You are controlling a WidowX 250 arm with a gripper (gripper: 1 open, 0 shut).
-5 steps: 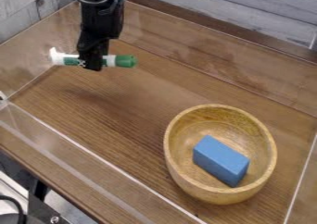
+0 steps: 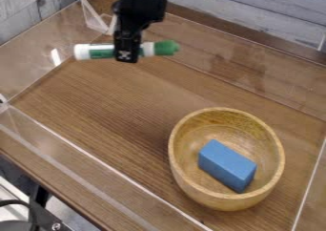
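My dark gripper [image 2: 128, 46] hangs at the upper middle of the camera view, shut on a white tube-like object with green parts [image 2: 97, 51], held horizontally above the wooden surface. The gripper's fingertips are partly hidden by the object. At the lower right a wooden bowl [image 2: 192, 168] holds a blue block [image 2: 227, 164].
The middle and left of the wooden table [image 2: 102, 111] are clear. Pale edges run along the left and right sides. A black cable lies at the bottom left corner.
My gripper has moved to the right and slightly up with the white and green object in it. The bowl and blue block have not moved.
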